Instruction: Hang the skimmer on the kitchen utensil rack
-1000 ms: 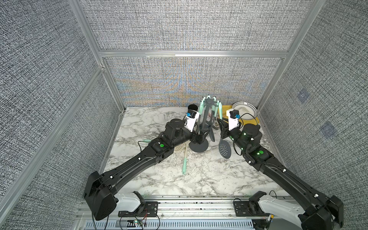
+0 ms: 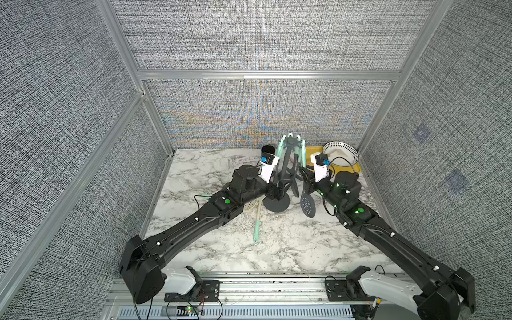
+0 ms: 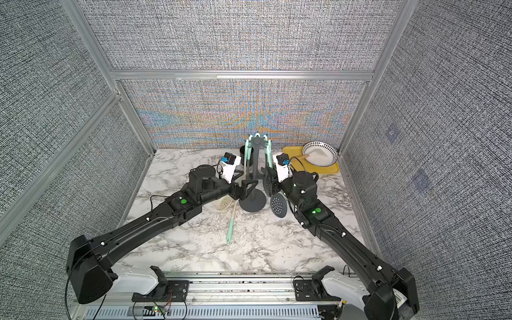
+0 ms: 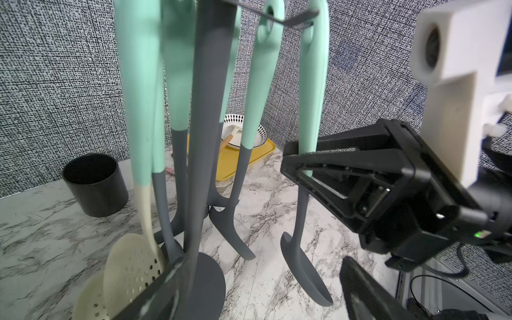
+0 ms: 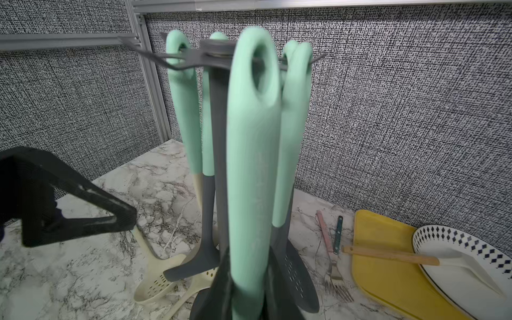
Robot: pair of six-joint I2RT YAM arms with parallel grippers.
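Observation:
The utensil rack [image 2: 291, 142] stands mid-table, hung with mint-handled utensils on its hooks. My right gripper [image 2: 305, 176] is shut on the mint handle of a dark grey skimmer [image 2: 307, 205], whose perforated head hangs at the rack's right side; in the left wrist view the handle's top is at a hook [image 4: 298, 22]. My left gripper [image 2: 282, 186] is part open beside the rack's post [image 4: 205, 133], its blurred fingers low in the left wrist view.
A black cup [image 4: 95, 181] stands behind the rack. A yellow board [image 3: 290, 160] with a patterned plate [image 3: 320, 146] is at back right. Loose utensils, including a mint-handled one [image 3: 230, 229], lie left and front of the rack. The front table is mostly clear.
The left arm has barely moved.

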